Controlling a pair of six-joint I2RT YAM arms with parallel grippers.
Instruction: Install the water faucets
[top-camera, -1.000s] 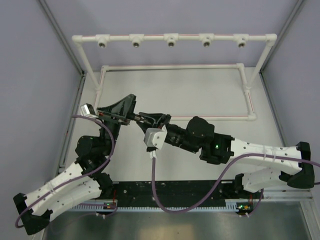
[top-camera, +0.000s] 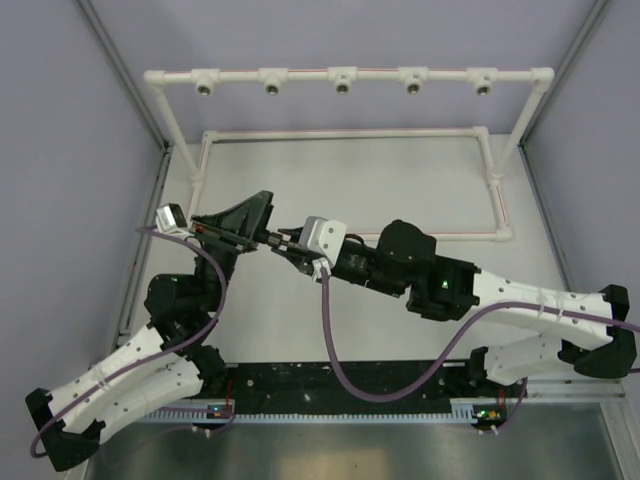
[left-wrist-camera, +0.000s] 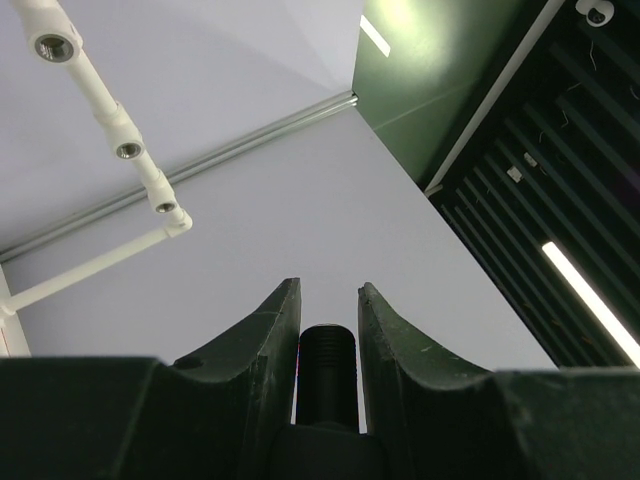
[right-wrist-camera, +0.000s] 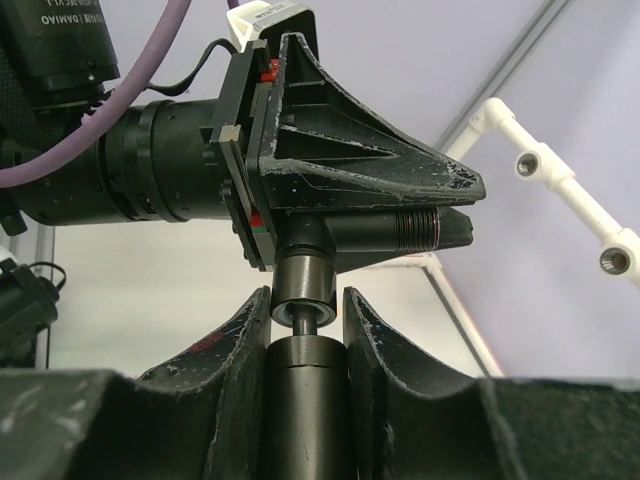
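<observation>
My left gripper is shut on a black faucet (left-wrist-camera: 327, 375), whose rounded end shows between its fingers. In the right wrist view the faucet's threaded end (right-wrist-camera: 418, 230) points to the right under a left finger (right-wrist-camera: 370, 165). A collar and thin stem run from the faucet toward my right gripper. The right fingers stand close on both sides of a black cylinder (right-wrist-camera: 305, 400) at the stem's end; whether they press on it cannot be made out. In the top view the left gripper (top-camera: 262, 212) and right gripper (top-camera: 284, 240) meet left of centre.
A white pipe frame (top-camera: 308, 76) spans the back, with several forward-facing threaded sockets (top-camera: 342, 82) along its top bar. All its sockets are empty. Purple hoses (top-camera: 340, 365) loop from both arms. The white board (top-camera: 340, 300) in front is clear.
The right gripper has rolled about its own axis, its white camera mount swinging upward and slightly right, and its hose with it. The left arm has barely moved.
</observation>
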